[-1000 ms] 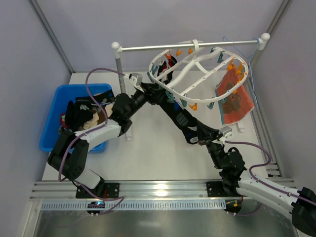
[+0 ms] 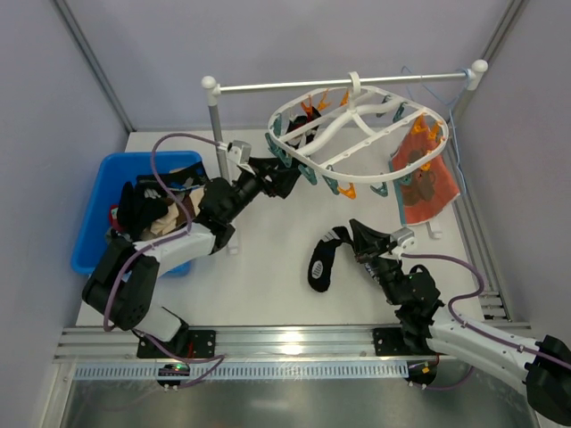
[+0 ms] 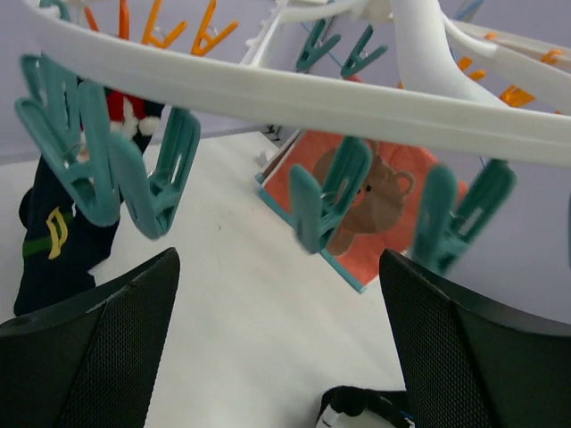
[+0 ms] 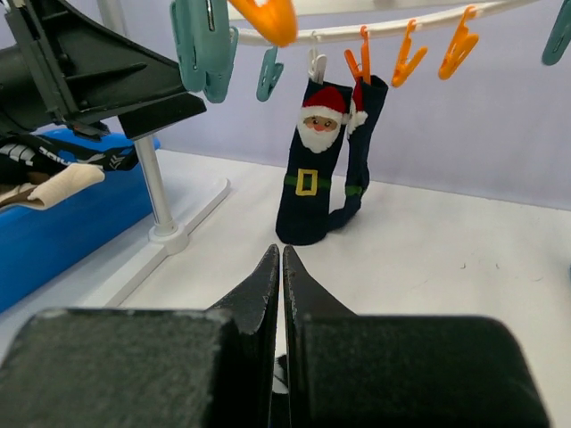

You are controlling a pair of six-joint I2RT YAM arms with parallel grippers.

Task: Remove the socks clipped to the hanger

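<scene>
A round white clip hanger (image 2: 357,178) hangs from a rail, with teal and orange clips around its rim. A black sock (image 2: 323,263) dangles below it, my right gripper (image 2: 358,241) shut on one end. In the right wrist view the fingers (image 4: 254,290) are together, and a scrap of sock shows beneath them. Near the hanger's left rim, my left gripper (image 2: 291,176) is open; the left wrist view shows its fingers (image 3: 134,330) apart with empty clips beyond. Dark Santa socks (image 4: 308,169) still hang from clips at the back.
At the left stands a blue bin (image 2: 94,223) with several socks and cloths inside. An orange bear cloth (image 2: 424,183) is at the right of the hanger. A white upright (image 2: 219,134) rises beside my left arm. The white table centre is mostly clear.
The black sock was stretched between both grippers; its left end has come free and swung down below my right gripper. The left fingers have opened, and the hanger has rocked slightly.
</scene>
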